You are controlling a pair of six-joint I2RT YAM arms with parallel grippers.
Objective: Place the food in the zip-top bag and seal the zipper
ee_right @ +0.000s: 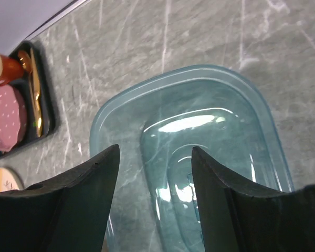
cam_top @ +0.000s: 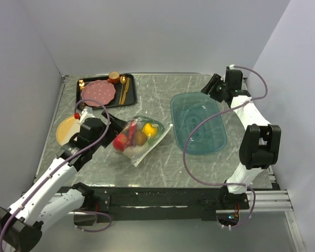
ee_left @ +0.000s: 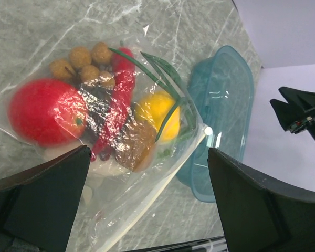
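A clear zip top bag (cam_top: pixel 139 139) lies on the table with food inside: a red tomato (ee_left: pixel 47 112), a red pepper (ee_left: pixel 122 84), a yellow pepper (ee_left: pixel 158 114), green stalks and several brown pieces. Its pale zipper edge (ee_left: pixel 158 190) faces the blue bin; whether it is sealed I cannot tell. My left gripper hangs open above the bag, nothing between its fingers. At the bin's far right corner, above the table, my right gripper stands part open and empty.
The translucent blue bin (cam_top: pixel 219 134) is empty. At the back left sits a black tray (cam_top: pixel 131 98) with a pink plate (cam_top: pixel 98 93), a cup (cam_top: pixel 113 77) and golden cutlery. A yellow plate (cam_top: pixel 64 131) is beside the left arm. Bare table lies in front of the bag.
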